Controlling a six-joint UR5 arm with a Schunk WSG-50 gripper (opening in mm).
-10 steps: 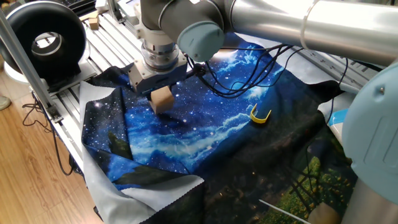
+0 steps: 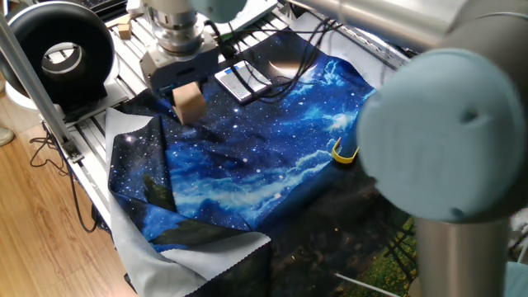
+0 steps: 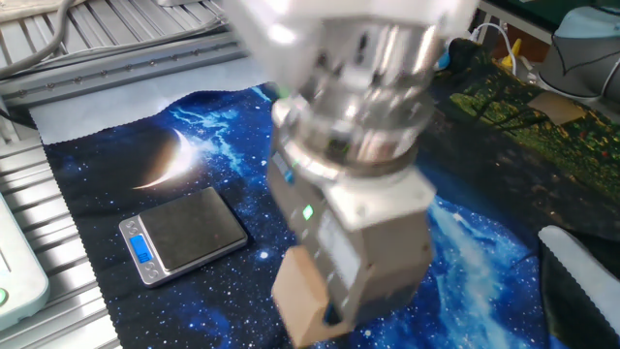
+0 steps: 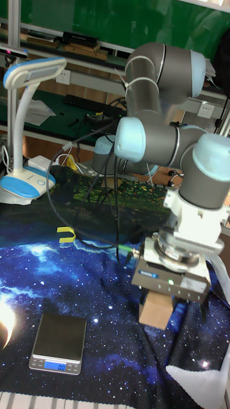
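A plain tan block [image 2: 190, 103], like wood or cardboard, hangs under the arm's flange, with my gripper [image 2: 178, 87] shut on it. In exterior view 2 the block [image 3: 300, 297] shows at the gripper's lower end, and the fingers are largely hidden by the gripper body. Exterior view 3 has the block [image 4: 156, 310] over the dark starry cloth, apparently raised off it. A flat scale [image 4: 60, 340] with a dark plate and a lit display lies on the cloth, off to one side of the block. Nothing rests on its plate [image 3: 201, 229].
The starry cloth [image 2: 247, 165] is wrinkled, with folded pale edges. A yellow curved piece [image 2: 344, 153] lies on it. A white and blue lamp [image 4: 27, 184] stands behind at the left in exterior view 3. Another small block [image 2: 124, 30] sits on the slatted table.
In exterior view 1 my gripper has moved with the block up and to the left across the cloth. The scale, hidden behind the arm before, now shows.
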